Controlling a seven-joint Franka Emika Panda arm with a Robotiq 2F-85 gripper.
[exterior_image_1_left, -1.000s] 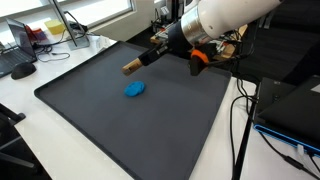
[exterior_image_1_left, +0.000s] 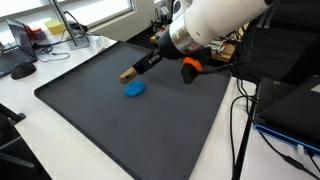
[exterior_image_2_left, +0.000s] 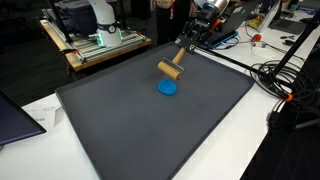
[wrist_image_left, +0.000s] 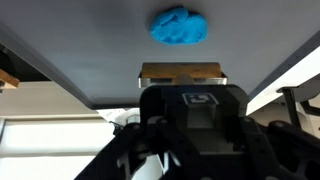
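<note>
A light wooden block-like piece (exterior_image_1_left: 128, 76) is held up by my gripper (exterior_image_1_left: 143, 66), which is shut on it. In exterior view 2 the wooden piece (exterior_image_2_left: 170, 71) hangs over the mat, close behind a crumpled blue object (exterior_image_2_left: 167, 87). In exterior view 1 the blue object (exterior_image_1_left: 134, 89) lies flat on the dark mat just below the wooden piece. The wrist view shows the blue object (wrist_image_left: 179, 26) at the top, apart from the wooden piece (wrist_image_left: 180, 71) at the fingers. Most of the fingers are in plain sight.
The dark grey mat (exterior_image_1_left: 95, 105) is otherwise mostly bare, with wide free room around the blue object. Black cables (exterior_image_2_left: 270, 75) run beside the mat near the arm's base. A wooden-edged table with tools (exterior_image_2_left: 105, 42) stands beyond the mat.
My gripper has come down with the wooden piece, which is now lower and closer to the blue object. The blue object has stayed in place.
</note>
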